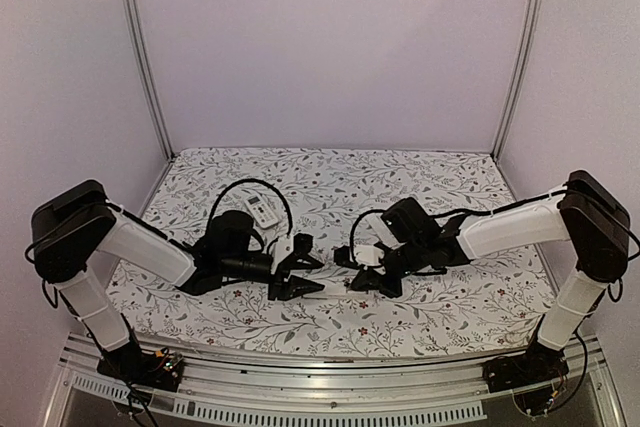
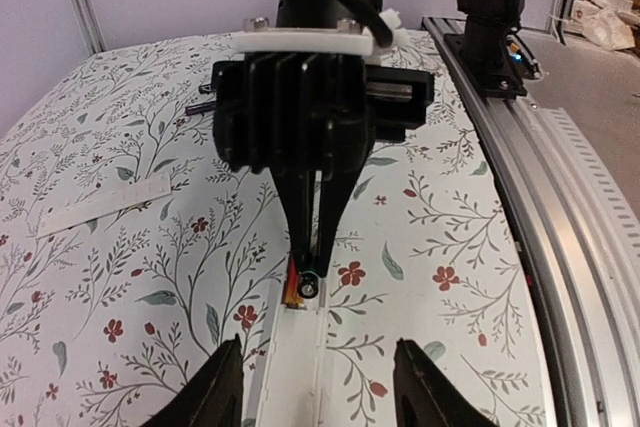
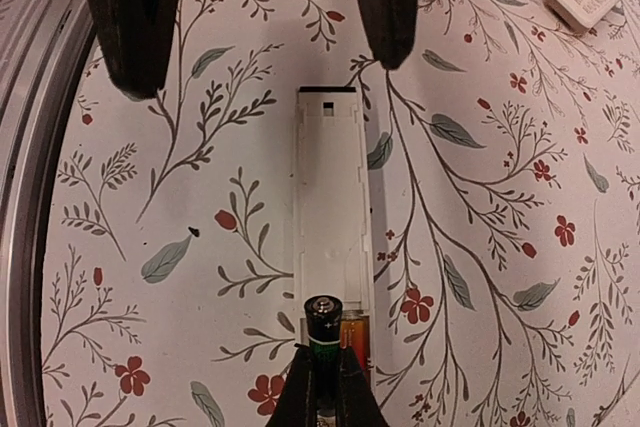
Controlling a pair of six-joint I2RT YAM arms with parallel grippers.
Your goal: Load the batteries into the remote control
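Note:
The white remote control (image 3: 332, 197) lies back up with its battery compartment open. A battery with a copper-coloured part (image 3: 356, 334) lies in the compartment's near end in the right wrist view. My right gripper is shut on a dark battery with a green band (image 3: 323, 319), tilted up above that end beside the other battery. Whether its lower end touches the remote is hidden. My left gripper (image 1: 319, 275) is open above the remote's other end; its fingers (image 2: 215, 392) stand on either side of the white body, with nothing gripped between them.
A small white device with buttons (image 1: 262, 211) lies at the back left. A flat white strip (image 2: 105, 204) lies on the patterned table in the left wrist view. The metal rail (image 1: 300, 387) runs along the front edge. Behind the arms the table is clear except for the small white device and the flat white strip.

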